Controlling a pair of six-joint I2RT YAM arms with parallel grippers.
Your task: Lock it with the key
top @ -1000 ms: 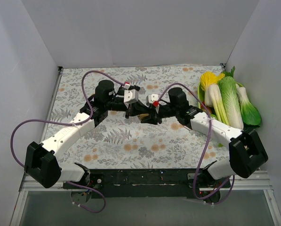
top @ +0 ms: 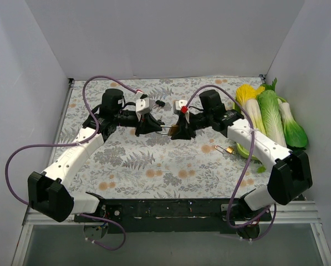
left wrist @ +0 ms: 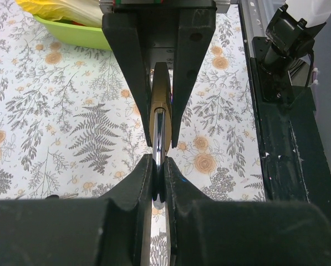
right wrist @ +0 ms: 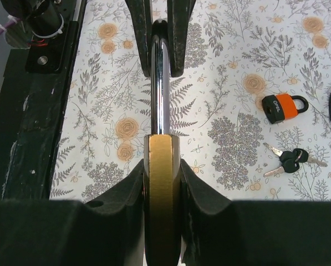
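Observation:
A long silver shackle (right wrist: 161,94) with a brass padlock body (right wrist: 162,163) spans between my grippers, raised over the table's middle. My left gripper (top: 157,126) is shut on the shackle's far end. My right gripper (top: 176,133) is around the brass body; in the left wrist view its fingers flank it, and whether they grip tightly is unclear. An orange-black padlock (right wrist: 287,106) and keys on black heads (right wrist: 293,160) lie on the patterned table in the right wrist view.
A green bowl (left wrist: 71,34) of vegetables stands at the table's right side. The front of the patterned table (top: 137,183) is clear. Grey walls bound the back and sides.
My left gripper has drawn leftward, away from the right one, so more of the silver shackle shows between them. The right arm has shifted slightly.

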